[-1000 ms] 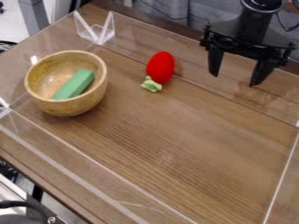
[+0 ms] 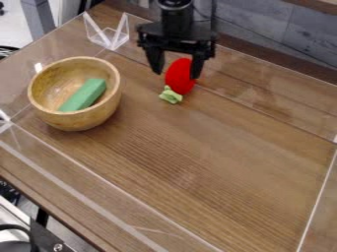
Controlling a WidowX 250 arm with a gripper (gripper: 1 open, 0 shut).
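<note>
My gripper (image 2: 176,67) stands open above a red oval object (image 2: 184,77) near the top centre of the camera view, with its fingers spread on either side of the object's upper part. A small pale green piece (image 2: 171,94) lies just in front of the red object. A wooden bowl (image 2: 59,116) at the left holds a green elongated object (image 2: 85,95).
A clear plastic or wire item (image 2: 108,31) sits at the back left. A raised wooden edge (image 2: 283,39) runs along the back right. The centre and right of the wooden table are otherwise clear.
My gripper has moved left from the right side of the table to over the red object. The objects on the table appear where they were.
</note>
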